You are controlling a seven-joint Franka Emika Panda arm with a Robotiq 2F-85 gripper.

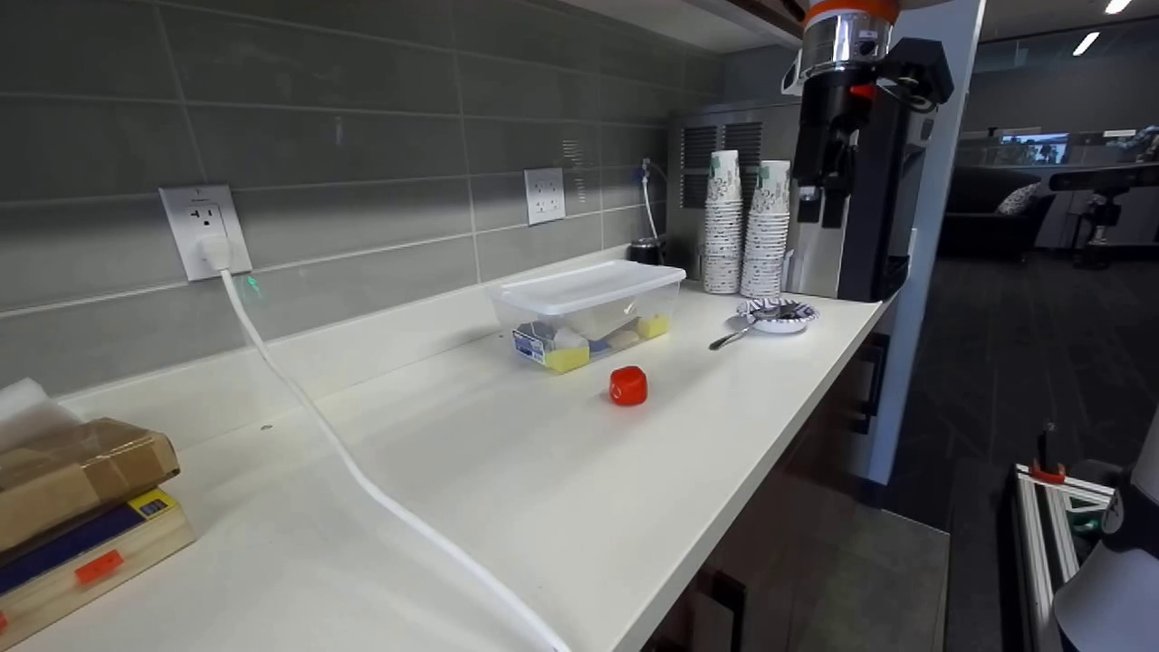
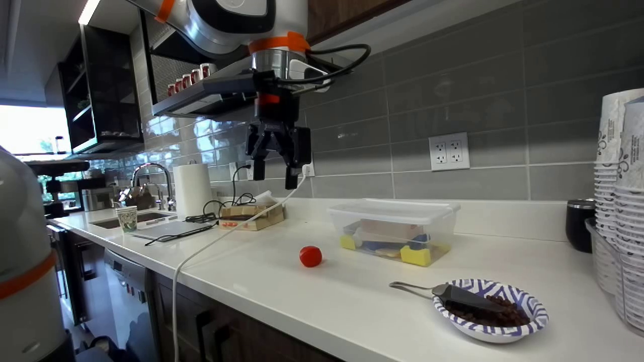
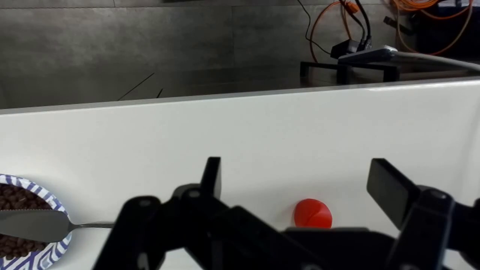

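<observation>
My gripper (image 2: pixel 275 175) hangs high above the white counter, pointing down. Its black fingers (image 3: pixel 211 177) are spread wide with nothing between them. On the counter lies a small round red object (image 2: pixel 311 256), well below the gripper; the wrist view shows the red object (image 3: pixel 313 213) partly hidden behind the gripper's body. Farther along the counter is a bowl with a blue-and-white pattern (image 2: pixel 531 299), holding small brown pieces. A dark-bladed spatula (image 2: pixel 468 298) rests in the bowl, its handle reaching over the rim onto the counter.
Behind the red object stands a lidded clear plastic box (image 2: pixel 395 211) by the wall. Stacked paper cups (image 1: pixel 724 223) rise near the bowl. A white cable (image 1: pixel 364 478) runs down from the outlet across the counter. Bare counter (image 1: pixel 522 467) surrounds the red object's front.
</observation>
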